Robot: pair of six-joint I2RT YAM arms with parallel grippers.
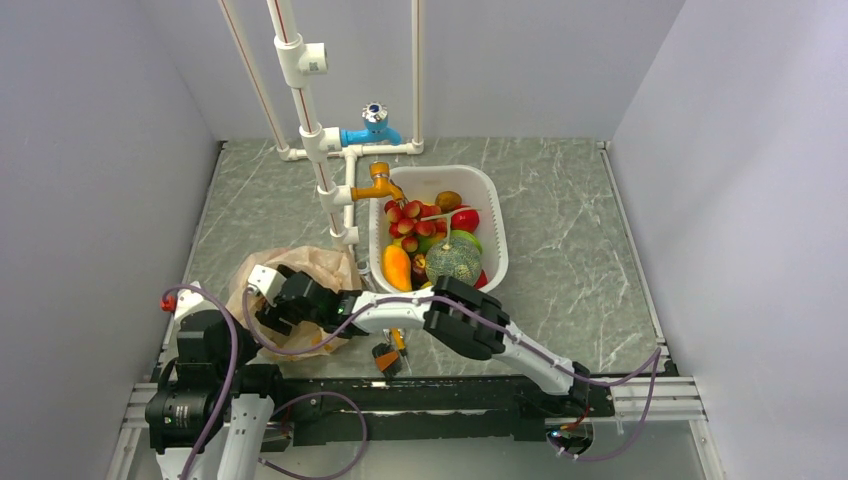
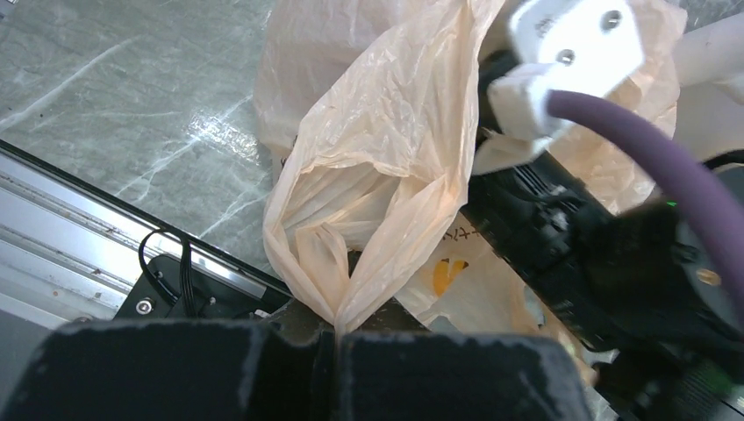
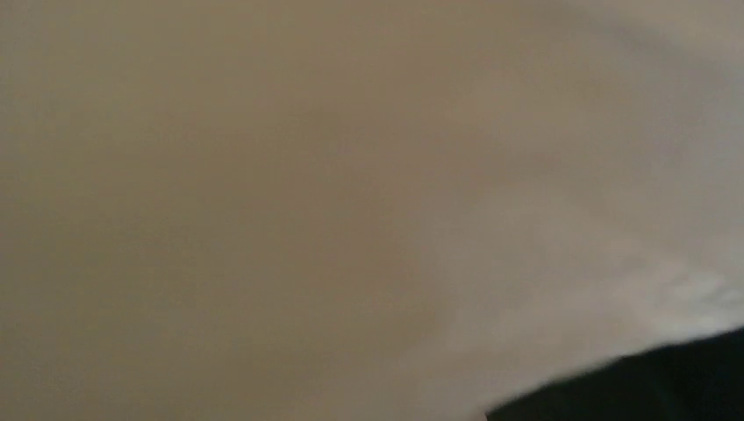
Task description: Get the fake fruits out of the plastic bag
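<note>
The beige plastic bag (image 1: 310,262) lies crumpled at the left of the counter, its mouth raised. Pinched folds of its rim run into my left gripper, which is shut on them. My right gripper (image 1: 274,320) reaches down into the bag; in the left wrist view the bag's wall hides its tip. Blurred beige plastic (image 3: 333,193) fills nearly all the right wrist view, with one dark finger (image 3: 667,381) at the lower right corner and plastic across the middle, so the fingers stand apart. Any fruit inside the bag is hidden now.
A white basket (image 1: 492,200) full of fake fruits, with a green melon (image 1: 453,260) on top, stands right of the bag. White pipes with an orange tap (image 1: 379,187) rise behind. A brush (image 1: 386,358) lies near the front edge. The counter's right side is clear.
</note>
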